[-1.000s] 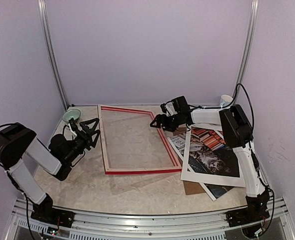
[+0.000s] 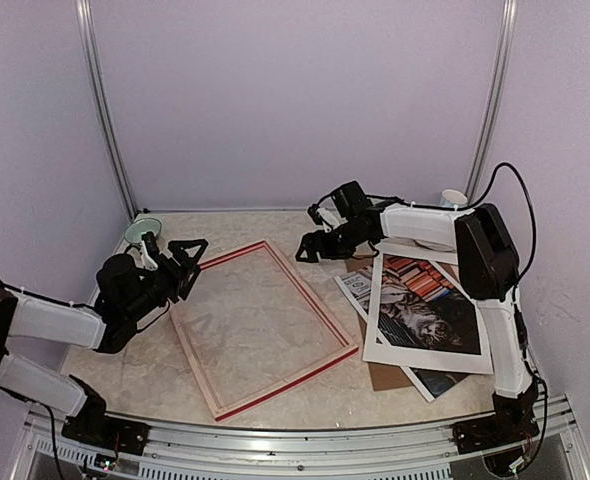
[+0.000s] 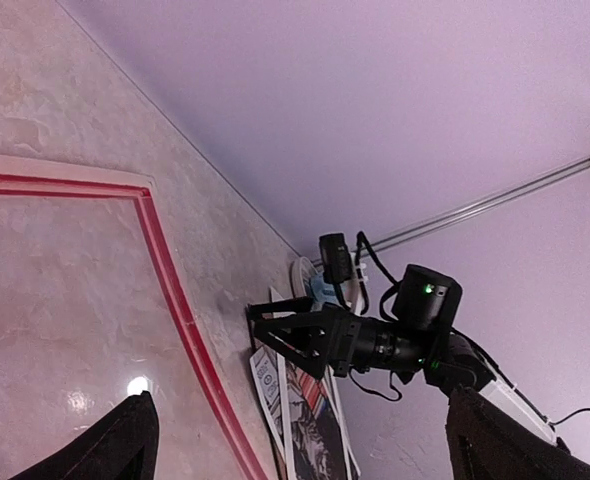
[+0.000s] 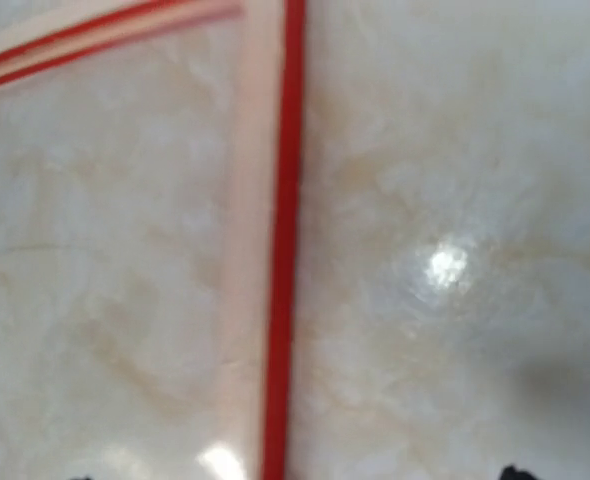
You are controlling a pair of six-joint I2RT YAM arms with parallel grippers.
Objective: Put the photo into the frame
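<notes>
The frame (image 2: 325, 312), pale with red edging, lies turned at an angle mid-table, the tabletop showing through its middle. At its left corner my left gripper (image 2: 197, 267) hovers, open and empty; in its own wrist view the fingers (image 3: 115, 447) are spread wide. Beyond the frame's far right side, my right gripper (image 2: 308, 248) is open, apart from the frame; only dark tips show low in its wrist view, with a red frame edge (image 4: 284, 230) between them. A white-bordered cat photo (image 2: 425, 318) rests at the right.
Beneath the cat photo lie another print (image 2: 437, 383) and a brown board (image 2: 383, 376). A green bowl (image 2: 140, 231) sits at the back left, a white cup (image 2: 453, 199) at the back right. Bare table (image 2: 135, 385) lies front left.
The frame has turned from nearly square-on to angled, its near edge now closer to the front. Over the last second, my right gripper has come off the frame.
</notes>
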